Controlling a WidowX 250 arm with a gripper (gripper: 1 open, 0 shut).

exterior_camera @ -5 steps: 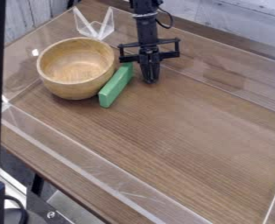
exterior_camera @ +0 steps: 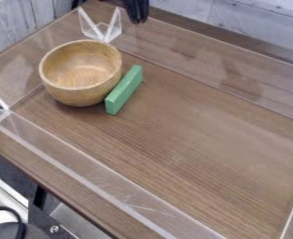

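A tan bowl (exterior_camera: 80, 82) sits on the wooden table at the left. A green block (exterior_camera: 123, 90) lies at its right side, angled slightly. Only a dark part of my gripper (exterior_camera: 135, 11) shows at the top edge, above and behind these objects; its fingers and whether it is open or shut cannot be made out.
A clear V-shaped piece (exterior_camera: 101, 28) stands behind the bowl at the upper left. The wooden table (exterior_camera: 199, 149) is clear across the middle, front and right. Its edge runs along the lower left.
My gripper has risen from beside the green block up and back, mostly out of the top of the view. The bowl and block look unmoved.
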